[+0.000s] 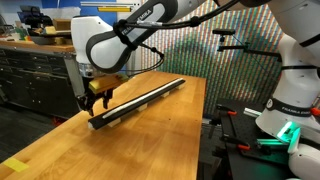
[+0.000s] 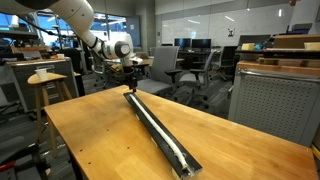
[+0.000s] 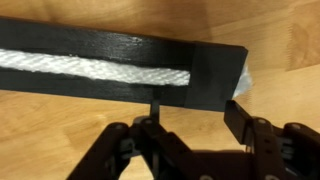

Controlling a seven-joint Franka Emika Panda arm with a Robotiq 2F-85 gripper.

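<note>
A long black strip (image 2: 151,118) with a white rope-like band (image 2: 165,138) along its middle lies on the wooden table. My gripper is over the near end of this strip in exterior view 1. In the wrist view its two fingers (image 3: 238,117) stand apart, with nothing gripped between them. The plain black end (image 3: 218,75) of the strip lies just beyond the fingertips, and a bit of whitish material (image 3: 243,82) sticks out past that end. Exterior view 2 shows the gripper (image 1: 95,104) small, close above the strip (image 1: 140,103).
Bare tabletop (image 1: 165,140) spreads on both sides of the strip. A yellow patch (image 1: 14,164) marks the near left of the table. Office chairs (image 2: 195,85) stand beyond the table, and a black stand (image 1: 258,140) is at the right.
</note>
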